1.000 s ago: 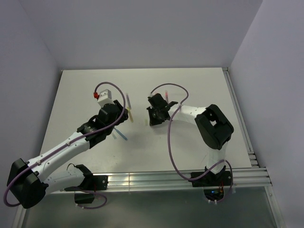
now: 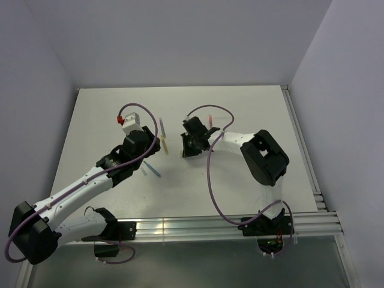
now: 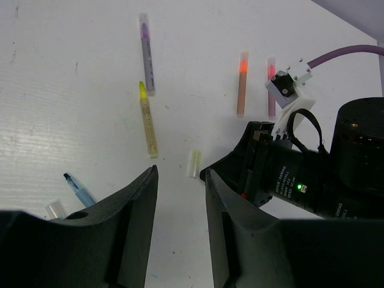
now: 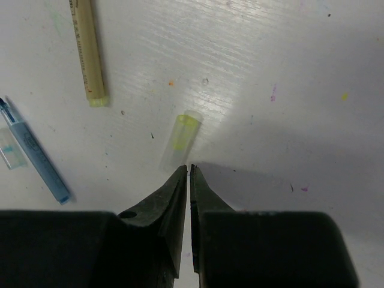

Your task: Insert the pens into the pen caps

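Note:
My right gripper is shut, its tips just beside a short clear cap with yellow inside (image 4: 182,138), nothing clearly between them. A yellow pen (image 3: 148,123) lies left of that cap; a blue pen (image 4: 39,159) lies with a clear cap (image 4: 9,148) beside it. A purple pen (image 3: 147,57), an orange pen (image 3: 241,90) and a pink pen (image 3: 271,99) lie toward the back. My left gripper hangs over the table with fingers apart and empty.
The white table (image 2: 252,108) is bounded by grey walls and metal rails. The right arm fills the right of the left wrist view. The back and right of the table are mostly clear.
My right gripper has moved a little to the left over the last second, to the short yellow cap. The left arm looks unchanged.

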